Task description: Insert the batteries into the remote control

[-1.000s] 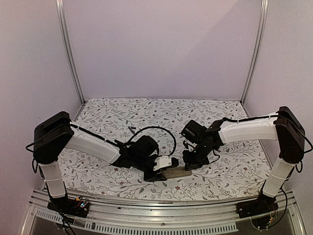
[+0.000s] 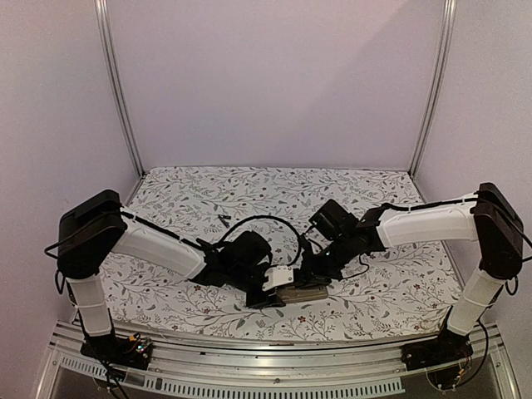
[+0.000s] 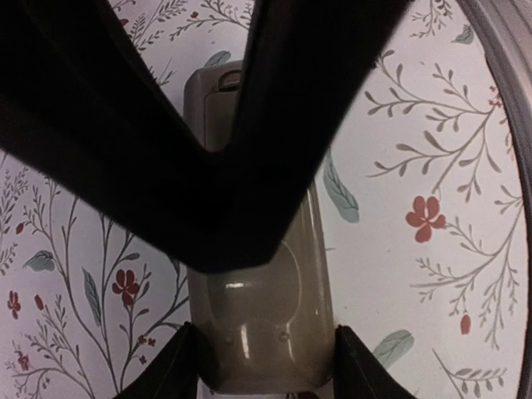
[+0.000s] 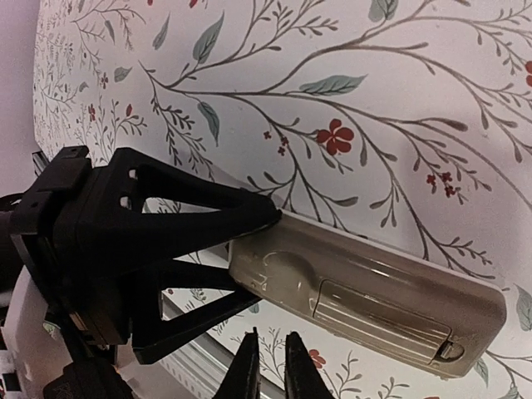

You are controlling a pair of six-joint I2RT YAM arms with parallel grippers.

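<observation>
The grey remote control (image 4: 391,283) lies back side up on the patterned table, its battery cover (image 4: 382,320) seated flush and the small latch (image 4: 450,351) at the far end. My left gripper is shut on the opposite end, one finger on each long side. In the top view, my right gripper (image 2: 309,283) hangs above the remote, close to the left one. Its fingertips (image 4: 272,339) stand slightly apart with nothing between them in the right wrist view. A dark gripper part covers the remote's middle in the left wrist view. No battery can be made out.
A small dark object (image 2: 224,220) lies farther back on the left of the table, too small to identify. A black cable (image 2: 266,217) arches over behind the grippers. Open table lies behind both arms, and a metal rail (image 2: 274,366) borders the front.
My right gripper has shifted left along the remote, closer to the left gripper, and more of the remote's right end now shows. The left arm and the remote have stayed in place.
</observation>
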